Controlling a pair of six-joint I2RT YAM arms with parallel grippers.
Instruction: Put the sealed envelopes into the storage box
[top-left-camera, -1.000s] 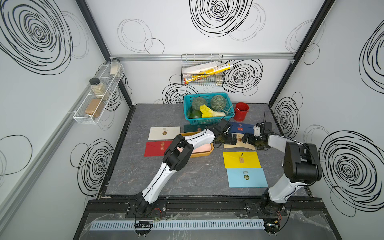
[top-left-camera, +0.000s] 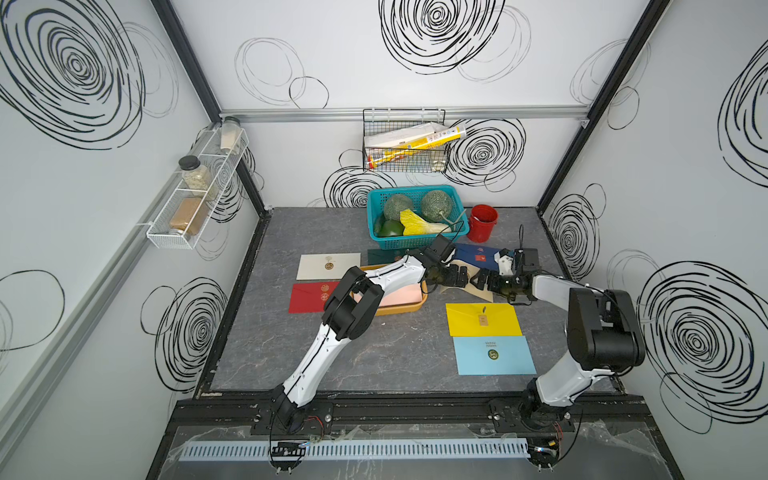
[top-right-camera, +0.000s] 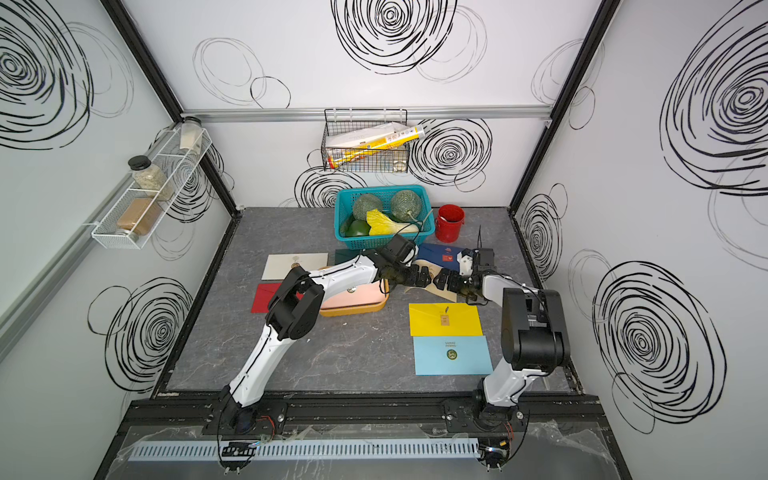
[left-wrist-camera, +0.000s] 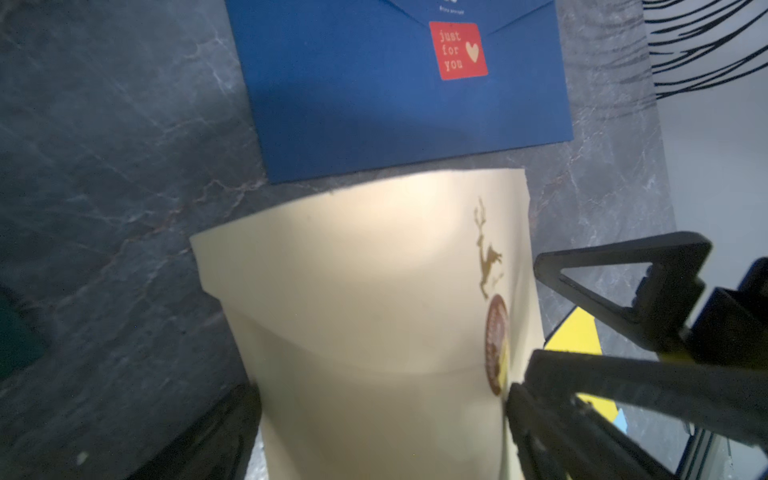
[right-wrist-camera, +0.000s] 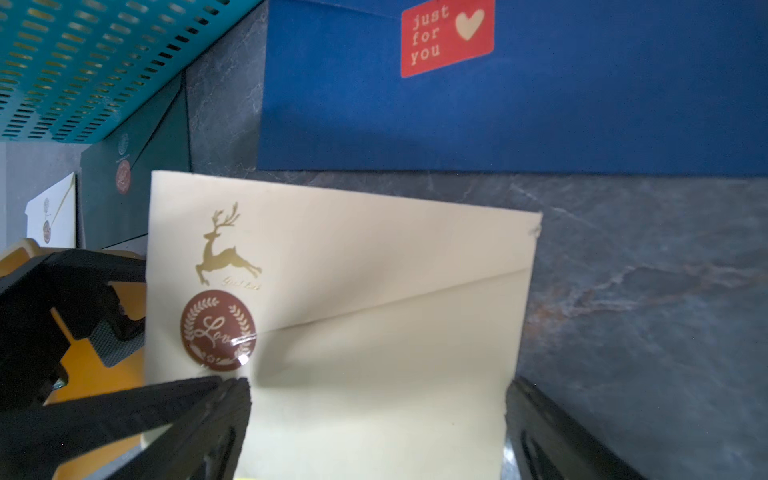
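The cream envelope (left-wrist-camera: 376, 296) with a gold deer and brown seal lies between my two facing grippers; in the left wrist view it looks bowed. My left gripper (top-left-camera: 453, 276) is open at its left end, fingers (left-wrist-camera: 228, 440) on both sides of the paper. From the right, my right gripper (top-left-camera: 480, 280) is also open over it, one finger (right-wrist-camera: 204, 428) overlapping the paper near the seal. Beside the left arm stands the orange storage box (top-left-camera: 409, 308) holding a pink envelope (top-left-camera: 404, 296), partly covered by that arm.
Around lie blue (right-wrist-camera: 512, 112), dark green (right-wrist-camera: 132, 180), white (top-left-camera: 329, 265), red (top-left-camera: 308, 297), yellow (top-left-camera: 482, 319) and light blue (top-left-camera: 493, 355) envelopes. A teal basket (top-left-camera: 377, 228) and red bucket (top-left-camera: 481, 224) stand behind. Front left table is clear.
My right gripper has moved left toward the left one. The cream envelope has shifted left and turned askew. The left gripper has crept slightly left too.
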